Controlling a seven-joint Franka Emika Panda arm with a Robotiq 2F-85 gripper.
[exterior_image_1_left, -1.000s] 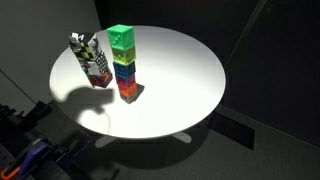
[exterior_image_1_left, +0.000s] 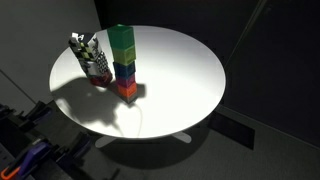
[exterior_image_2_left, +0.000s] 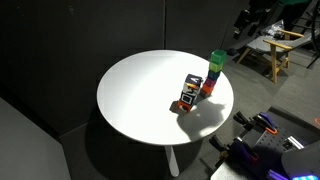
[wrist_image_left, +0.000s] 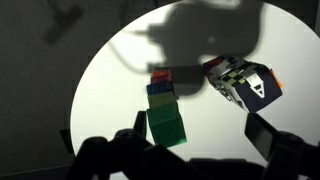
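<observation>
A tower of stacked coloured blocks (exterior_image_1_left: 124, 65) stands upright on the white round table (exterior_image_1_left: 180, 80), green at the top, then yellow-green, blue and red-orange lower down. Beside it is a box or bag (exterior_image_1_left: 92, 62) with a black-and-white checkered pattern. In the wrist view the green top block (wrist_image_left: 167, 126) lies between the dark fingers of my open gripper, nearer the left one. It looks to be below them, with no contact visible. The checkered item (wrist_image_left: 243, 82) is near the right finger.
Bare tabletop (exterior_image_2_left: 145, 85) stretches away from both items in exterior view 2. The dark floor (exterior_image_1_left: 255, 160) lies beyond the table's round edge. A wooden-framed chair (exterior_image_2_left: 272, 45) stands in the background at the right.
The arm's shadow has spread across the table towards the tower, and the blocks and checkered item look darker. Neither item has visibly moved.
</observation>
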